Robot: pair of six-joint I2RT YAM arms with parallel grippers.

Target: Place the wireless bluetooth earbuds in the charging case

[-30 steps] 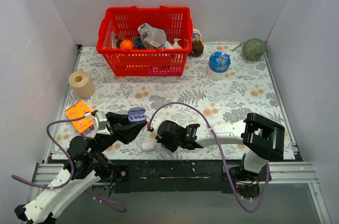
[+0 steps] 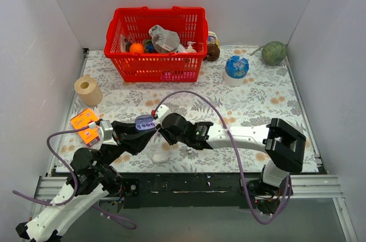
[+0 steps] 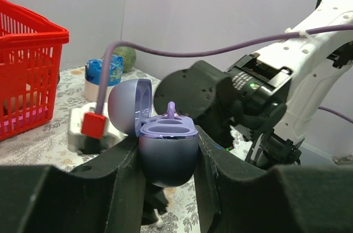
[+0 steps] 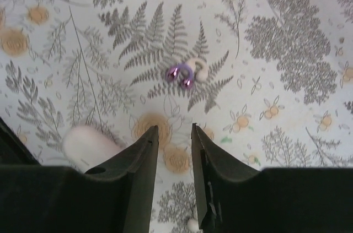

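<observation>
The lilac charging case (image 3: 168, 153), lid up, is held in my left gripper (image 2: 150, 127), with a purple piece standing up from its top. In the right wrist view, two small clip earbuds, one purple and one cream, lie on the floral table below my right gripper, whose fingertips are a little apart with nothing visible between them. In the top view my right gripper is beside the case and partly hidden by its own body.
A red basket (image 2: 154, 70) stands at the back, with a blue-topped tub (image 2: 235, 67) to its right. A paper roll (image 2: 88, 90) and an orange box (image 2: 86, 122) are at the left. A white oblong object (image 4: 88, 145) lies near the front edge.
My right gripper has moved toward the back and left, closer to the case. My left gripper and the case have shifted slightly.
</observation>
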